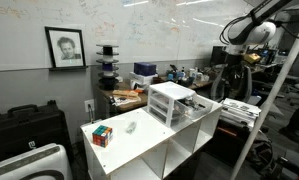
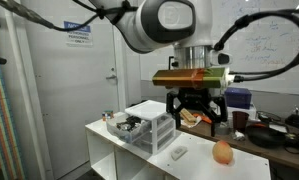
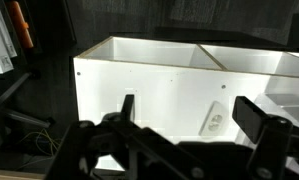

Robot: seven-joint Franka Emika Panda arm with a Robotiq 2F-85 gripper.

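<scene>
My gripper is open, and nothing shows between its fingers. In the wrist view, it hangs over the white shelf unit [image 3: 149, 86], with a small pale object [image 3: 213, 119] on the shelf top near the right finger. A white drawer unit [image 1: 170, 103] stands on the shelf in exterior view 1. Farther left there lie a small whitish item [image 1: 131, 127] and a multicoloured block [image 1: 102, 135]. Exterior view 2 has the gripper [image 2: 195, 112] raised well above the shelf top, apart from the pale object [image 2: 179, 153] and a rounded orange thing [image 2: 223, 152].
Beside the drawers is a clear bin [image 2: 122, 125] of loose items. A dark bench [image 1: 129, 101] with tools and boxes runs behind the shelf. A black case [image 1: 29, 133] and a pale case [image 1: 31, 165] stand at left. Much of the shelf top is bare.
</scene>
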